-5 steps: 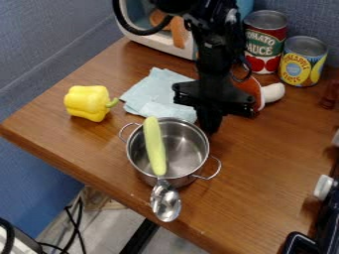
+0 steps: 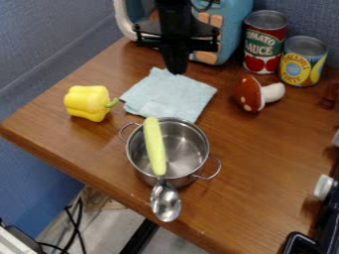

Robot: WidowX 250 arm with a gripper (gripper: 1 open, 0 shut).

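My gripper (image 2: pixel 177 55) is raised at the back of the table, above and behind a light blue cloth (image 2: pixel 169 96); whether it is open or shut is unclear. A steel pot (image 2: pixel 191 149) holds a large spoon (image 2: pixel 166 202) with a thick yellow handle that rests over its front rim. A yellow pepper (image 2: pixel 87 102) lies to the left, and a red-capped mushroom (image 2: pixel 252 94) to the right of the cloth.
A tomato sauce can (image 2: pixel 264 45) and a second can (image 2: pixel 303 62) stand at the back right, beside a blue and white object (image 2: pixel 223 30). A dark appliance (image 2: pixel 320 223) edges the right side. The front right table is fairly clear.
My gripper has moved up and back, away from the pot and mushroom toward the back of the table, uncovering the cloth. The objects on the table look unmoved.
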